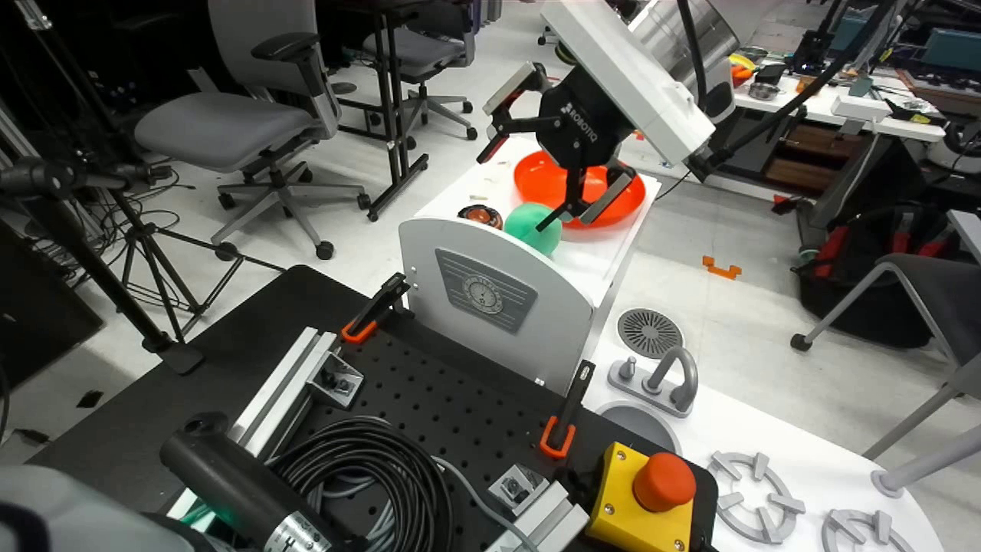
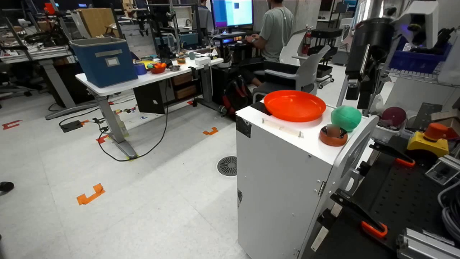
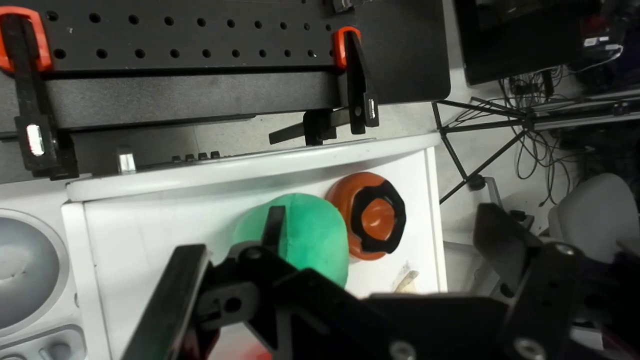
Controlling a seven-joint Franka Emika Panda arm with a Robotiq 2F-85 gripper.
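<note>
My gripper (image 1: 512, 192) stands open above the white cabinet top, its fingers spread wide with nothing between them. A round green object (image 2: 346, 118), soft-looking, rests on the cabinet top by the grey back panel. Touching or very close beside it is a reddish-brown round object (image 3: 377, 217) with a black ring. An orange-red plate (image 2: 295, 106) lies toward the other end of the top. In the wrist view one dark finger (image 3: 274, 231) crosses in front of the green object (image 3: 315, 237); whether they touch cannot be told. The gripper partly covers the plate in exterior view 1.
The upright grey panel (image 1: 497, 294) borders the cabinet on the pegboard side. Two black clamps with orange ends, one clamp (image 1: 567, 414) near the faucet (image 1: 676, 377), stick up at the pegboard's edge. A yellow box with a red button (image 1: 644, 497) sits nearby.
</note>
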